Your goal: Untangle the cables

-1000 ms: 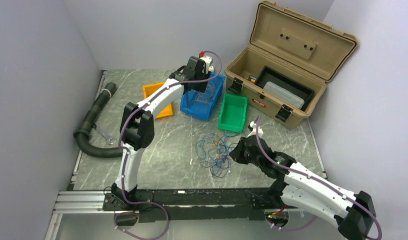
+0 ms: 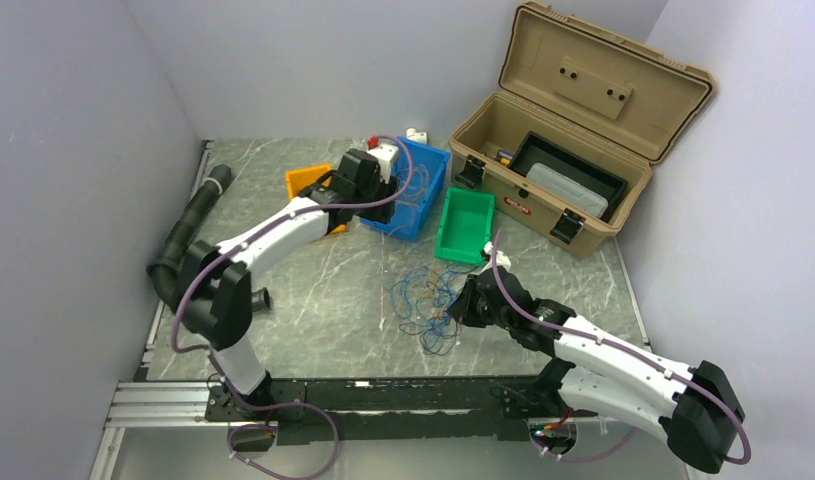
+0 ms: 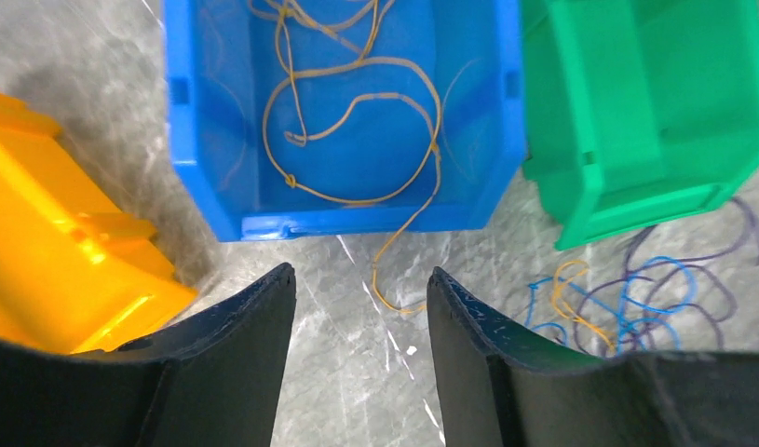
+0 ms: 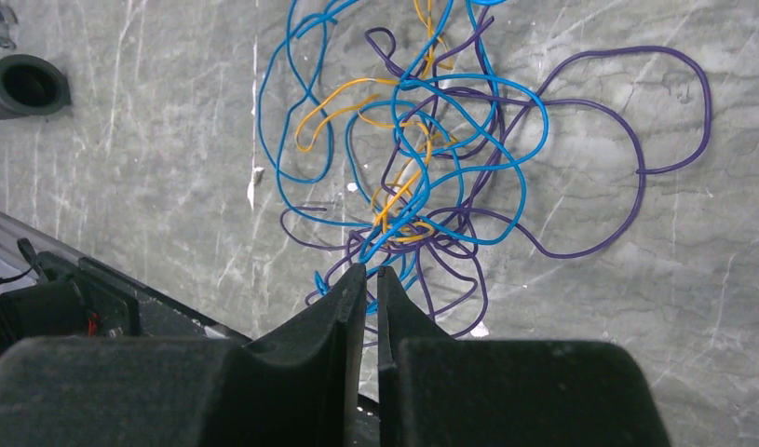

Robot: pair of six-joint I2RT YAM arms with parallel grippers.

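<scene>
A loose tangle of blue, purple and yellow cables (image 4: 468, 168) lies on the table; from above, the blue strands (image 2: 423, 300) are the clearest. My right gripper is over the tangle's near part with its fingers almost together. Blue and purple strands show around its tips, but whether one is pinched cannot be made out. My left gripper is open and empty, above the front edge of the blue bin (image 3: 343, 223). A yellow cable (image 3: 357, 67) lies looped in that bin, one end hanging over its front wall onto the table.
An orange bin (image 3: 68, 242) stands left of the blue one, a green bin (image 2: 466, 225) right of it. An open tan toolbox (image 2: 548, 170) occupies the back right. Black hose (image 2: 188, 225) lies at the left edge. The table's centre-left is clear.
My left gripper has come back from deeper over the blue bin, toward its front left, and its arm has swung left. The right gripper has shifted slightly left toward the tangle.
</scene>
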